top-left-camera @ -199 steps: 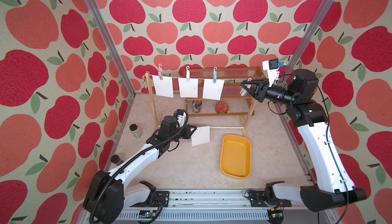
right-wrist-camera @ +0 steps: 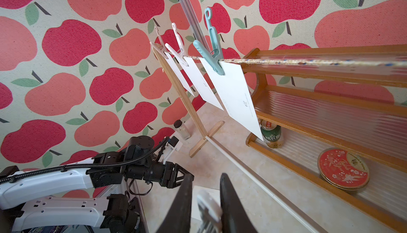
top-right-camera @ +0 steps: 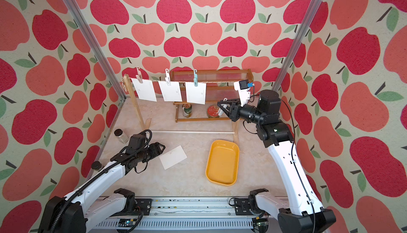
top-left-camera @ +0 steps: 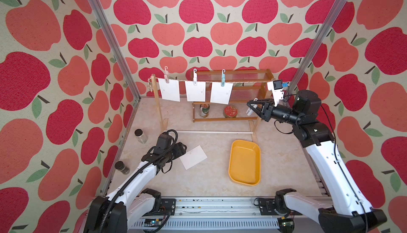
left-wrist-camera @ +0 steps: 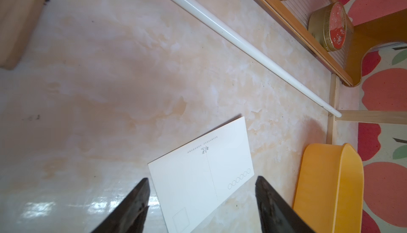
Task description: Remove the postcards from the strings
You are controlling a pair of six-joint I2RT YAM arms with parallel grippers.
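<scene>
A white postcard (top-left-camera: 193, 157) lies flat on the table, its printed side up in the left wrist view. Just left of it is my left gripper (top-left-camera: 183, 148), fingers (left-wrist-camera: 134, 205) spread apart with nothing held. Three postcards hang from the string: the left one (top-left-camera: 169, 90) under a pinkish clip (top-left-camera: 166, 76), the middle one (top-left-camera: 195, 92) under a white clip (top-left-camera: 195, 78), the right one (top-left-camera: 220, 93) under a light blue clip (top-left-camera: 223, 79). Right of these, my right gripper is shut on a white clip (right-wrist-camera: 209, 207), clear of the string.
An orange tray (top-left-camera: 232, 165) sits front right on the table. Behind the string, a wooden shelf (top-left-camera: 232, 120) holds a can (top-left-camera: 204, 110) and a red tin (top-left-camera: 230, 111). Two dark-lidded jars (top-left-camera: 140, 135) stand at left. Table around the tray is clear.
The left gripper came down and towards the front left with the postcard, which now lies released on the table. The right gripper, with its clip, has lowered and shifted slightly left.
</scene>
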